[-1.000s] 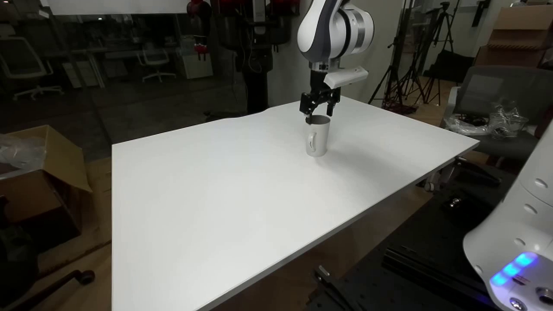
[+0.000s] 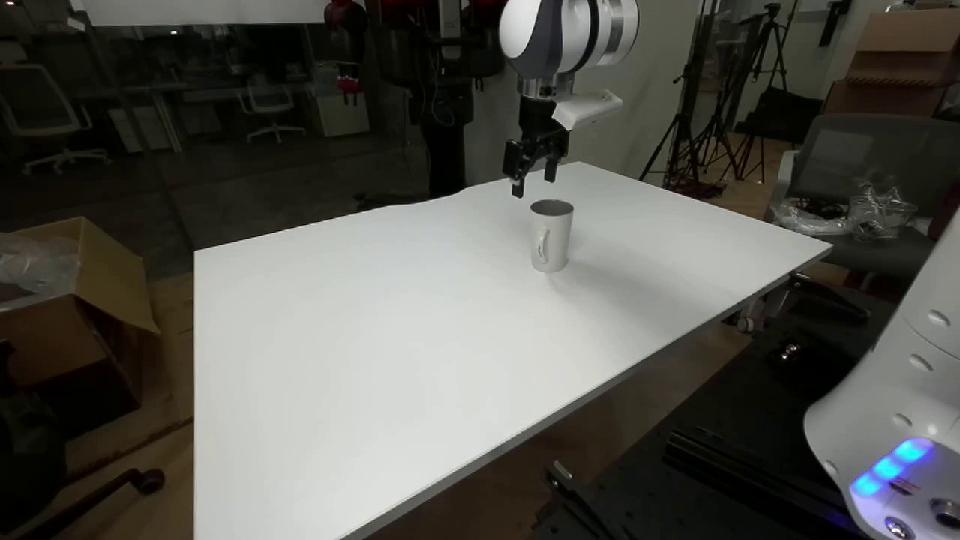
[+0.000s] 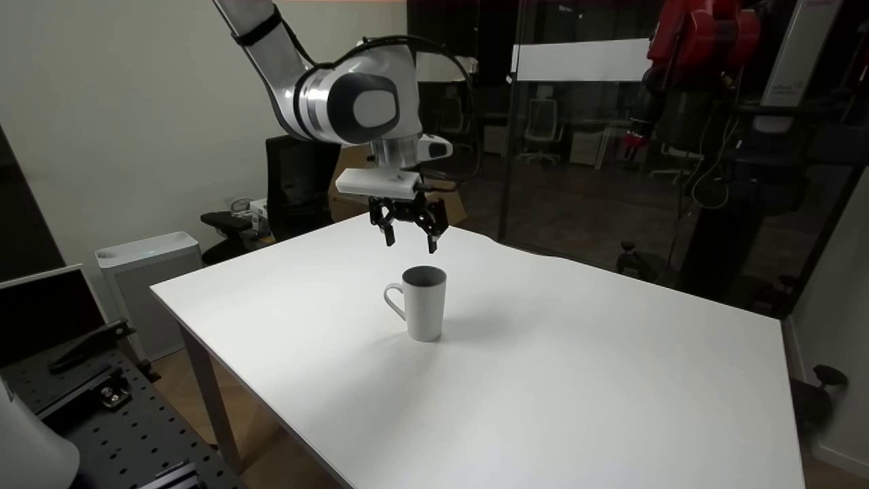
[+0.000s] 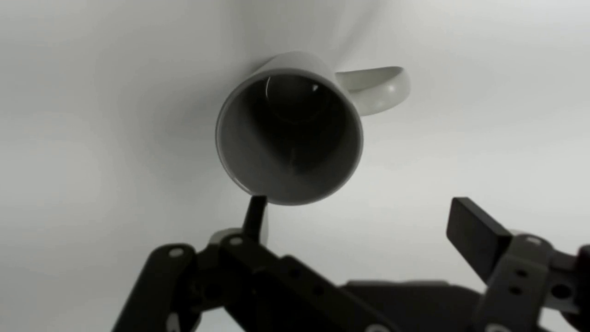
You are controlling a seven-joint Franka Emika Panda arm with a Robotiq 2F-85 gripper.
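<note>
A white mug (image 2: 555,241) with a grey inside stands upright on the white table. Its handle (image 3: 394,301) points left in the second exterior view and to the upper right in the wrist view. Above the mug and apart from it hangs my gripper (image 3: 411,245), open, with nothing between its fingers. From the wrist, the mug (image 4: 301,66) appears empty, its near rim close in the picture to the left fingertip (image 4: 255,216). The right fingertip (image 4: 476,238) shows over bare table.
Apart from the mug, the white table (image 2: 360,360) is bare, with wide free room around it. A cardboard box (image 2: 81,297) sits on the floor past its left end, and an office chair (image 2: 846,171) stands beyond the right end.
My gripper has risen and shifted slightly left in the first exterior view, away from the mug's rim. The mug stands in the same place.
</note>
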